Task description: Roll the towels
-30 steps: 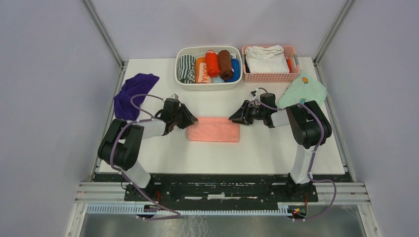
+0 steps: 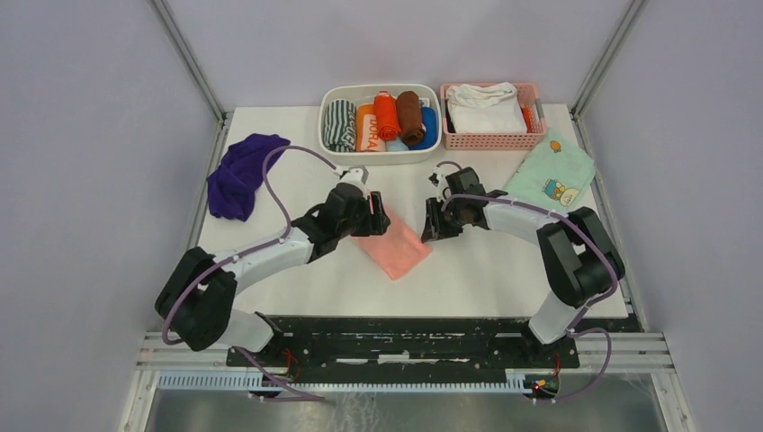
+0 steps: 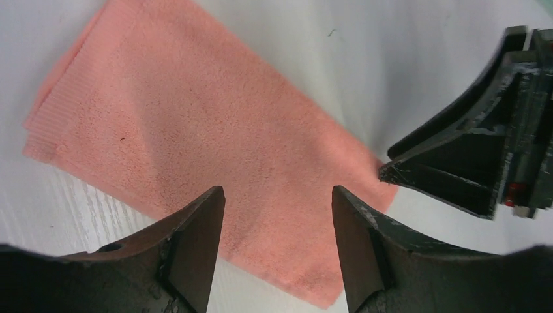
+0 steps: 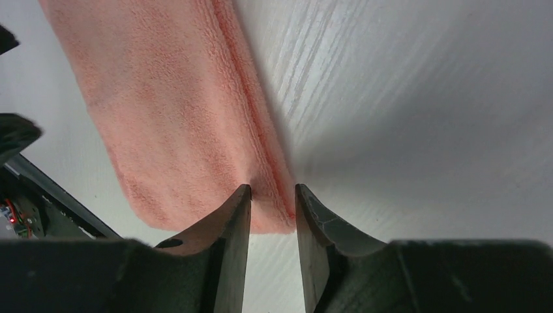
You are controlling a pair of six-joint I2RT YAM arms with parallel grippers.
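The pink towel lies flat and folded at a slant in the middle of the table, with a doubled edge along one long side. My left gripper is open over it, nothing between its fingers. My right gripper is at the towel's near right corner, fingers partly apart around the folded edge; whether they grip cloth is unclear.
A white bin of rolled towels and a pink basket stand at the back. A purple towel lies left, a mint towel right. The front of the table is clear.
The towel has turned from level to slanted, its right end now nearer the front. My left gripper has moved up and right over the towel; my right gripper has moved slightly toward the front.
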